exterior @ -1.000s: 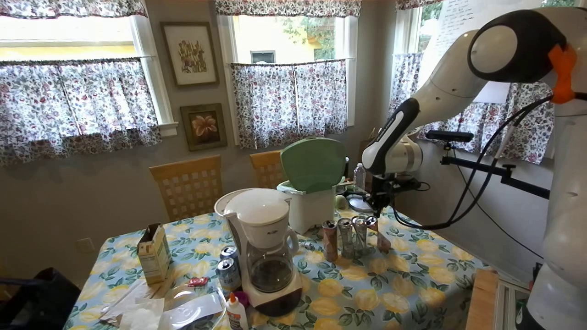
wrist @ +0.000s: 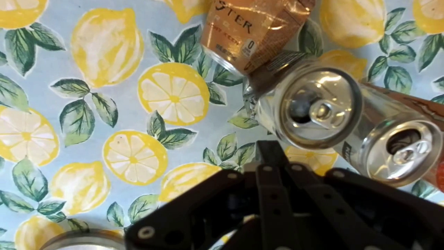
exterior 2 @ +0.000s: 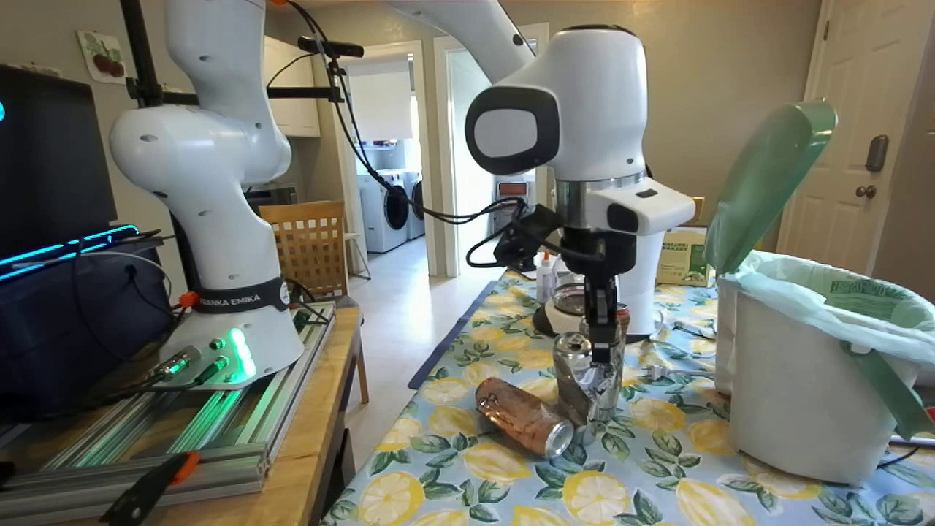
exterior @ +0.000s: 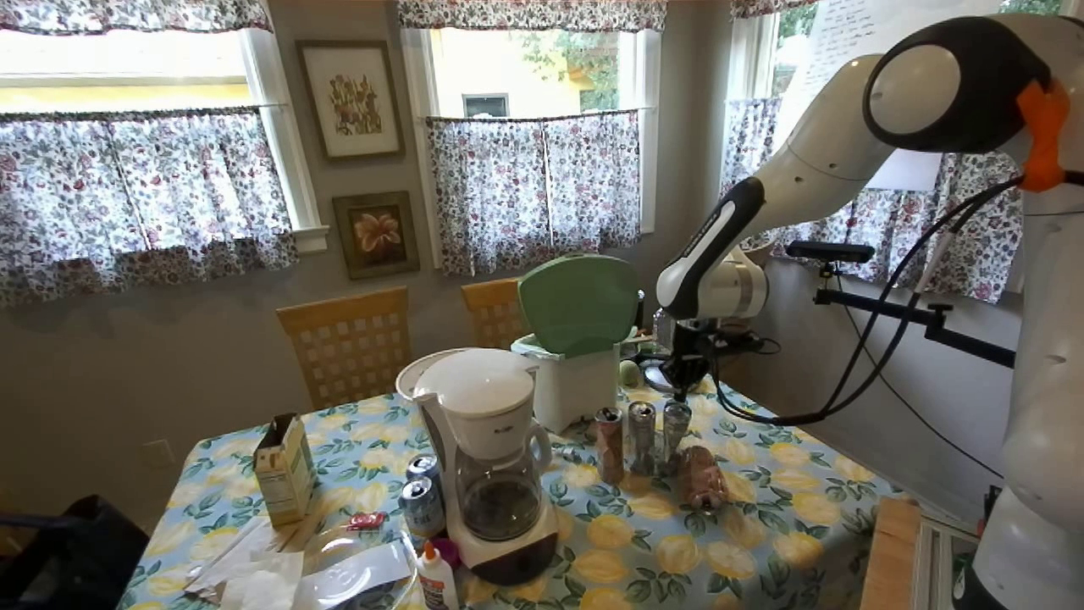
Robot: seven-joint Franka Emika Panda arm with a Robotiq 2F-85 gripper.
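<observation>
My gripper points down at the right end of a short row of cans, its fingers together. In the wrist view the shut gripper shows nothing between its fingertips, just beside the top of a dented silver can. That can stands by the gripper in exterior view 2. An orange can lies on its side against its base. Another silver can and an upright reddish can continue the row to the left.
Behind the cans stands a white bin with its green lid raised. A coffee maker occupies the table's middle, with two blue cans and a glue bottle nearby. The front right of the tablecloth is clear.
The rightmost orange can has gone from upright to lying on its side, nearer the front. My gripper has moved slightly left, and the neighbouring silver can has shifted slightly right.
</observation>
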